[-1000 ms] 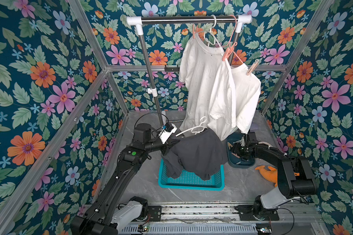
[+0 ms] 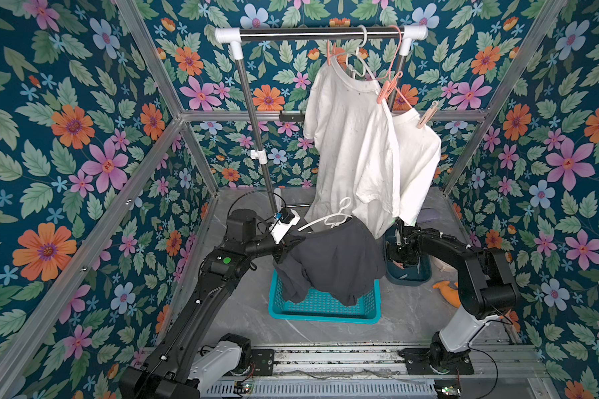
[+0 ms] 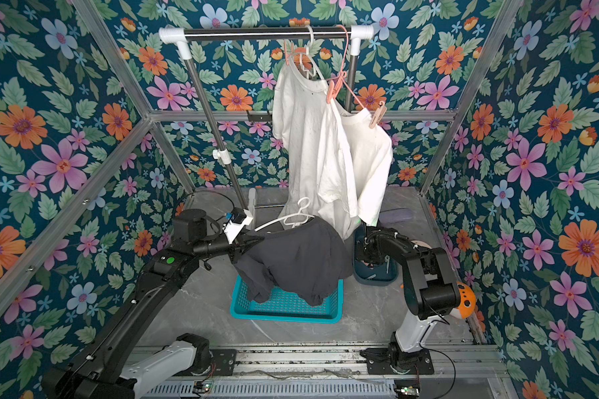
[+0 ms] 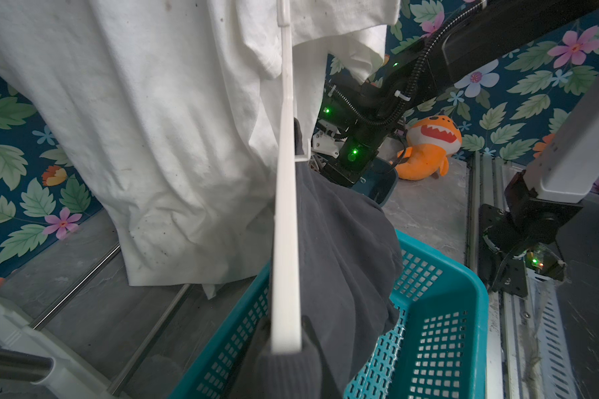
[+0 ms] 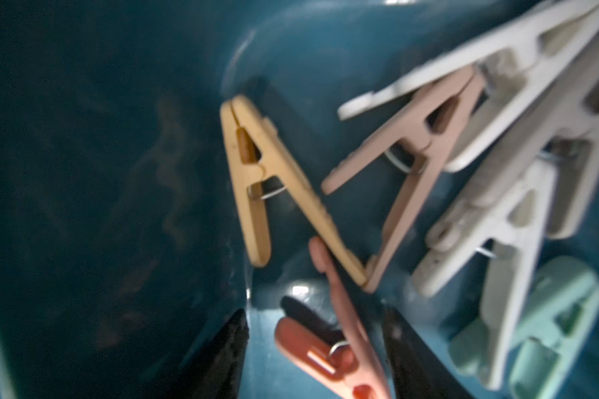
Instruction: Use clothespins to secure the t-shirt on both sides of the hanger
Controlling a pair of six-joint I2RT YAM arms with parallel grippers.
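Observation:
A dark grey t-shirt (image 2: 332,259) hangs over the teal basket on a white hanger (image 4: 286,252). My left gripper is shut on the end of that hanger; whether shirt cloth is also between its fingers cannot be told. In the right wrist view my right gripper points down into the dark blue bin with its fingers apart. A coral clothespin (image 5: 344,326) lies between and beneath them. Ahead are a yellow clothespin (image 5: 279,173), a brownish-pink clothespin (image 5: 412,153) and several white, grey and mint ones to the right.
White shirts (image 2: 352,133) hang from the rack rail (image 2: 319,33) behind, close above the bin (image 2: 409,278). The teal basket (image 2: 324,318) stands under the grey shirt. An orange plush toy (image 4: 427,146) lies right of the bin. Front table space is clear.
My right gripper has shifted left over the bin, its forearm swinging left too. The left arm and grey shirt have stayed put.

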